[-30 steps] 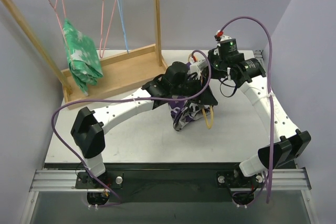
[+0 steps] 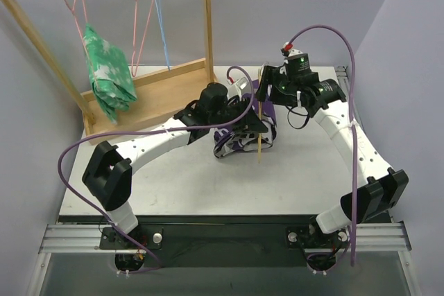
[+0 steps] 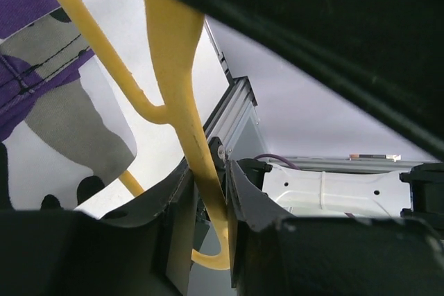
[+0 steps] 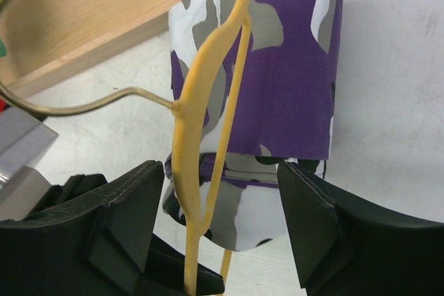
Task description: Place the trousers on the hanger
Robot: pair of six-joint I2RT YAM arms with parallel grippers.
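The purple, grey and white camouflage trousers (image 4: pixel 288 95) hang folded on a yellow hanger, partly hidden under my left arm in the top view. The hanger (image 4: pixel 191 129), with a metal hook (image 4: pixel 90 106), is held up edge-on. My left gripper is shut on the hanger's bar, which passes between its fingers. In the left wrist view, part of the hanger shows past the edge of the cloth; how the bars and fabric cross is hard to tell. My right gripper is open above the trousers, with the hanger near its left finger.
A wooden rack (image 2: pixel 166 95) stands at the back left. From its top rail hang a folded green cloth (image 2: pixel 109 74), pink hangers and a blue hanger (image 2: pixel 159 19). The front of the table (image 2: pixel 208 188) is bare, as is its right side.
My left arm and the hanger have moved left, and the hanger now looks narrow, seen edge-on. The right gripper has shifted left. More of the trousers shows now.
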